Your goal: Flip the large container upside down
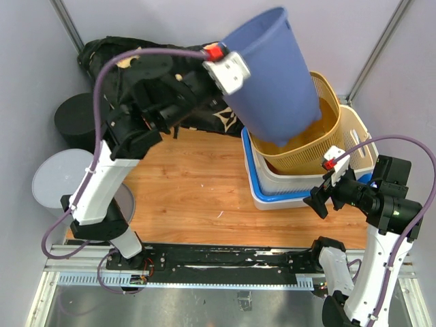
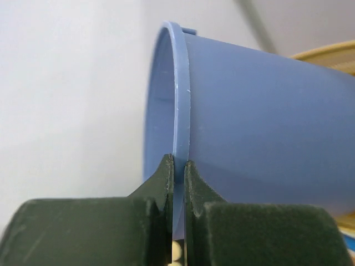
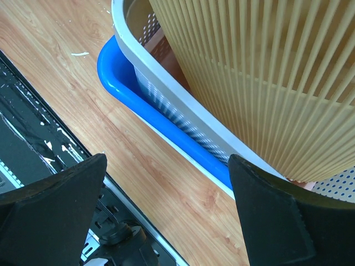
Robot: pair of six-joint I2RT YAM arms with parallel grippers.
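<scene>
A blue bin (image 1: pixel 276 75) hangs tilted on its side in the top view, its open mouth toward the upper left and its base over a yellow basket (image 1: pixel 310 146). My left gripper is shut on the rim of the blue bin (image 2: pixel 260 116). In the top view its fingertips are hidden or blurred. The yellow basket (image 3: pixel 266 77) leans inside a white perforated basket (image 3: pixel 188 97), which stands in a blue-rimmed container (image 3: pixel 161 136). Beside these nested containers, at their near right corner, my right gripper is open with nothing between its fingers.
A black patterned pillow (image 1: pixel 102 51) lies at the back left, partly behind my left arm. A black cylinder (image 1: pixel 75 119) and a white cylinder (image 1: pixel 58 174) stand at the left. Free wooden table (image 1: pixel 197 204) lies left of the containers.
</scene>
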